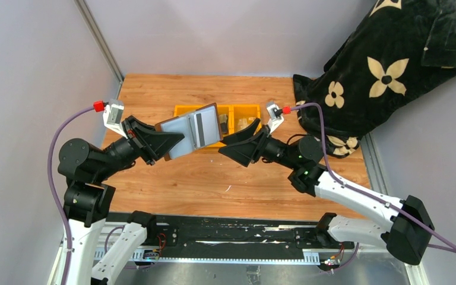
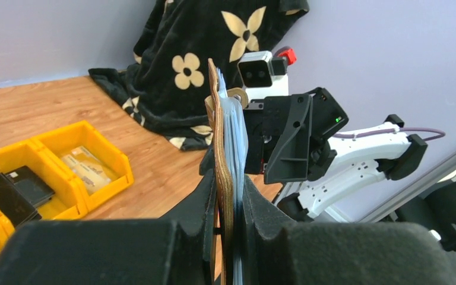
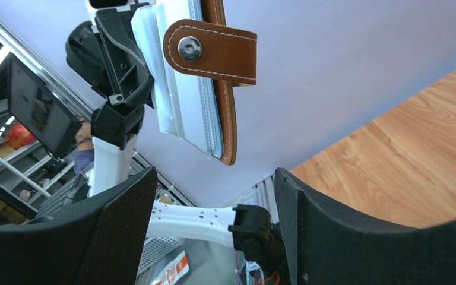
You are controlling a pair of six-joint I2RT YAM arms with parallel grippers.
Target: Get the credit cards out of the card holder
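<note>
An open brown leather card holder with pale translucent sleeves (image 1: pixel 196 129) is held up in the top view, gripped at its left side by my shut left gripper (image 1: pixel 165 144). In the left wrist view it stands edge-on between that gripper's fingers. The right wrist view shows its strap (image 3: pixel 225 56) with a metal snap. My right gripper (image 1: pixel 234 145) is open just to the right of the holder, facing it, with nothing between its fingers. A dark stripe shows on the sleeves in the top view.
A yellow three-section bin (image 1: pixel 246 113) on the wooden table (image 1: pixel 225 190) holds dark card cases and pale cards. A black flowered cloth (image 1: pixel 386 65) drapes at the back right. The front of the table is clear.
</note>
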